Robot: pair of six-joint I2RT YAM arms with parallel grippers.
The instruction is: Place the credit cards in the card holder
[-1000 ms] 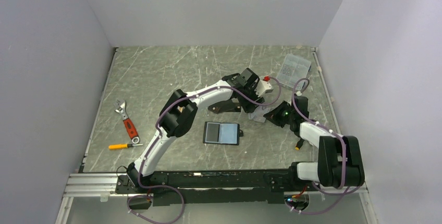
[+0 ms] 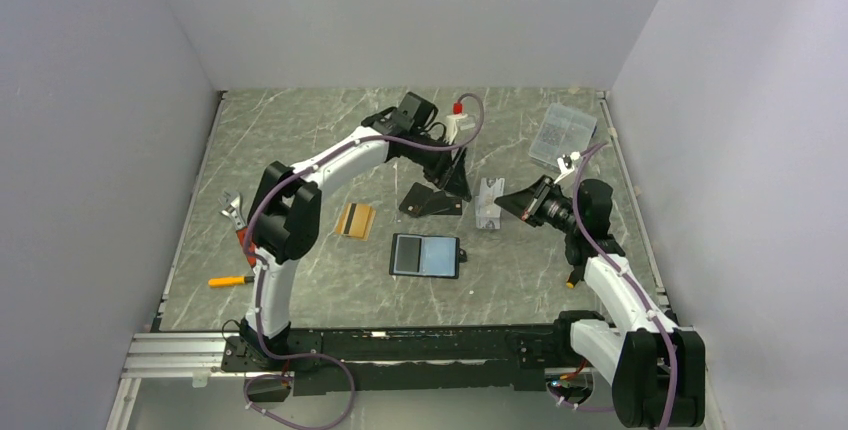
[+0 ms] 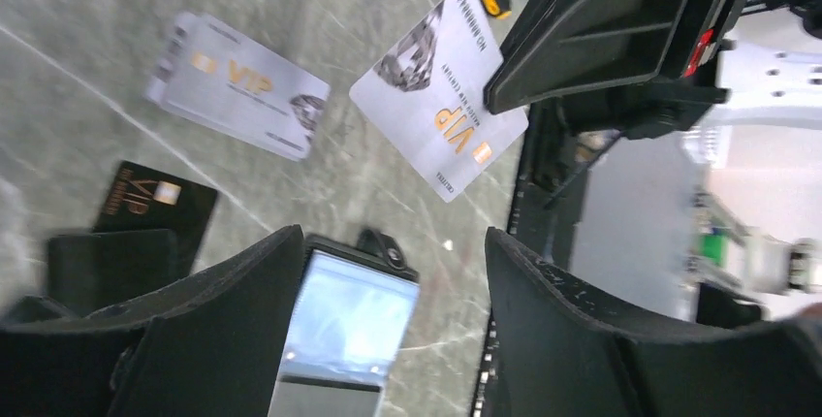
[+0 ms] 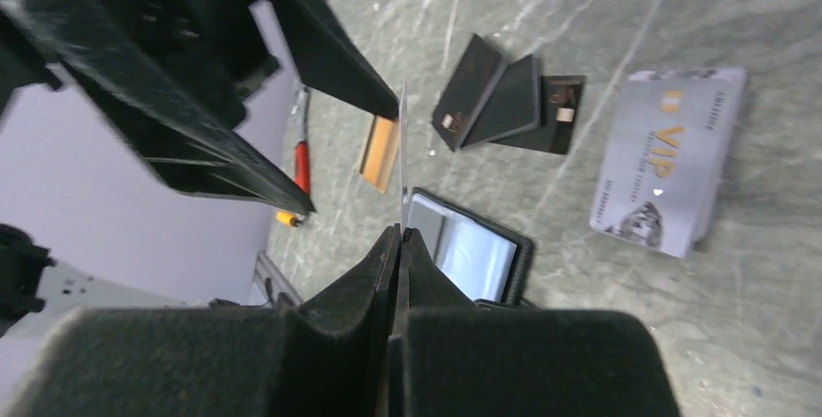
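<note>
A silver VIP card is pinched by my right gripper, raised clear of the table and seen edge-on in the right wrist view. The remaining silver cards (image 4: 659,160) lie stacked on the table. My left gripper is open and empty, above the table near the black cards (image 4: 485,97). The card holder (image 2: 424,256) lies flat and unfolded at the front middle, one side with a dark pocket, the other pale blue. Gold cards (image 2: 355,220) rest to its left.
An adjustable wrench (image 2: 238,220) and an orange-handled screwdriver (image 2: 230,281) lie at the far left. A clear plastic box (image 2: 563,133) stands at the back right. The table between the holder and its front edge is bare.
My right gripper has lifted the card up and away from the silver stack. The left gripper has drawn back up and to the left, still open.
</note>
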